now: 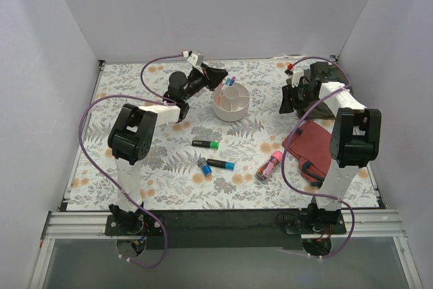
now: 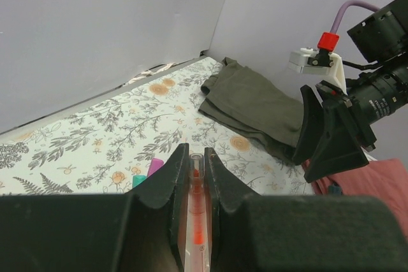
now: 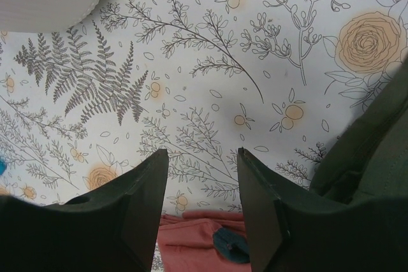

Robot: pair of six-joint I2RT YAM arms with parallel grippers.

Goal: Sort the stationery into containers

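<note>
A slim pen with an orange-red core (image 2: 198, 218) is pinched upright in my left gripper. In the top view, that gripper is over the back left of a round white divided container (image 1: 231, 114), and the pen's lower part appears within its rim. A teal and purple pen (image 1: 231, 81) leans in the same container. My right gripper has its fingers apart with nothing between them, over bare table on the right. On the table lie a black marker with a green end (image 1: 205, 144), one with a blue end (image 1: 220, 164) and a short blue item (image 1: 204, 166).
A pink-topped clear item (image 1: 269, 166) lies at front centre-right. At right are a red cloth pouch (image 1: 308, 147) and a dark green cloth (image 1: 323, 109), partly under the right arm. Patterned table is clear between container and right gripper.
</note>
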